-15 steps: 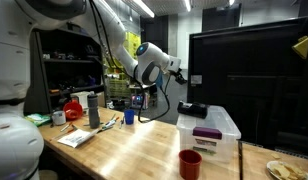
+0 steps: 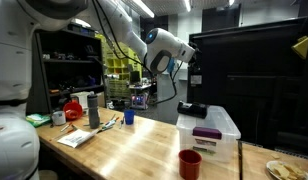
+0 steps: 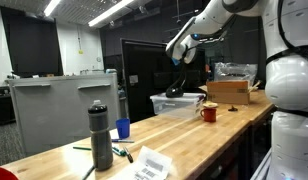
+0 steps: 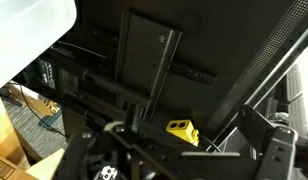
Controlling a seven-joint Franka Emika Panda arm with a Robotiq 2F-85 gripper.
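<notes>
Raised well above the table, my gripper (image 2: 195, 68) is in the air near the black panel, over the far side of the clear plastic bin (image 2: 226, 132). Its two dark fingers stand wide apart in the wrist view, one finger (image 4: 131, 118) at left and the other (image 4: 252, 122) at right, with nothing visible between them. A black item (image 2: 194, 110) rests at the top of the bin, and a purple item (image 2: 207, 132) shows at its near side. The red mug (image 2: 190, 163) sits on the table in front of the bin.
A blue cup (image 2: 129, 117), a dark bottle (image 3: 100, 135) and a white paper (image 3: 149, 164) lie toward the other end of the table. A plate of food (image 2: 286, 170) is at right. The middle of the tabletop (image 2: 134, 145) is clear.
The arm has risen, and my gripper has moved up and to the right in exterior view 1. The bin, mug and other table items look unmoved.
</notes>
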